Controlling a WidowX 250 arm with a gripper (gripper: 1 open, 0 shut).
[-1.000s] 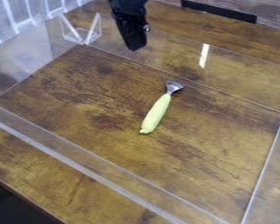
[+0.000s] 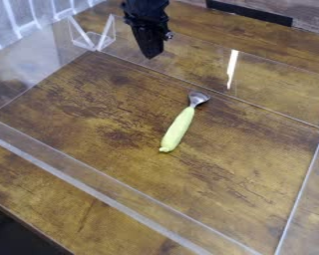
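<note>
A black gripper [image 2: 152, 40] hangs at the top centre, above the rear part of the clear-walled enclosure. Its fingers are small and dark, and nothing shows between them; it looks shut. A utensil with a pale yellow-green handle [image 2: 177, 128] and a short metal head [image 2: 197, 99] lies on the wooden floor of the enclosure, right of centre, apart from the gripper and below it in the view.
Clear acrylic walls [image 2: 69, 169] border the wooden area. A clear triangular bracket [image 2: 91, 40] stands at the back left. White railings [image 2: 19, 18] are at the top left. The floor around the utensil is bare.
The utensil has not moved.
</note>
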